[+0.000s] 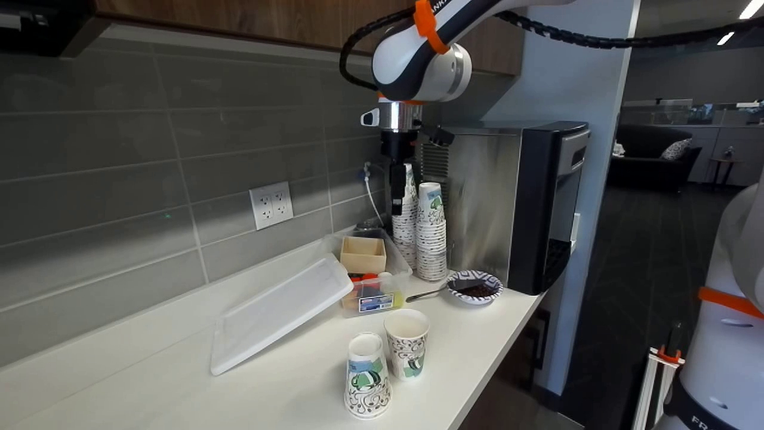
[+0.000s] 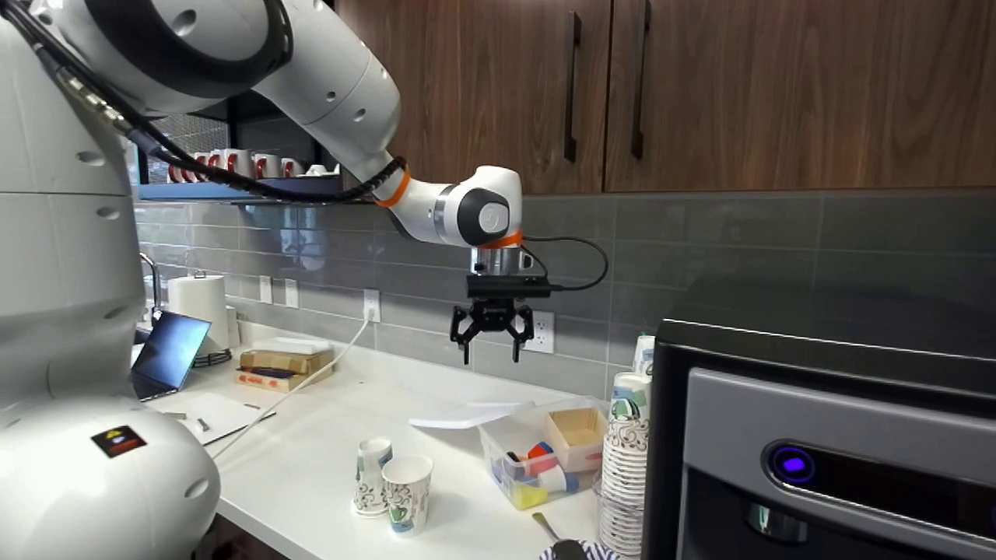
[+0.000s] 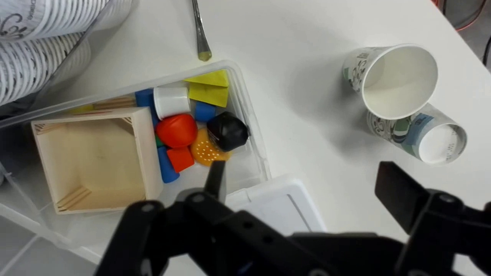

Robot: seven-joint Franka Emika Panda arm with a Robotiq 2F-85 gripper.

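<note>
High over the counter, my gripper (image 2: 491, 358) points downward with its fingers wide apart and nothing between them. On the counter an upright paper cup (image 1: 406, 337), mouth up, stands beside an upside-down paper cup (image 1: 368, 380); in the wrist view both are at the right. A clear plastic bin (image 2: 504, 467) holds an open wooden box (image 3: 99, 161) and several small coloured pieces, among them a red one (image 3: 177, 130) and a black one (image 3: 227, 131). The bin's white lid (image 1: 283, 312) leans against the bin's side, partly behind my gripper in the wrist view.
Tall cup stacks (image 1: 431, 240) stand between the bin and the ice machine (image 1: 487, 200). A patterned bowl (image 1: 474, 295) with dark contents and a spoon (image 1: 427, 294) lies near the counter's edge. Above hang wooden cabinets (image 2: 728, 93). Counter left of the cups holds a laptop, papers and boxes.
</note>
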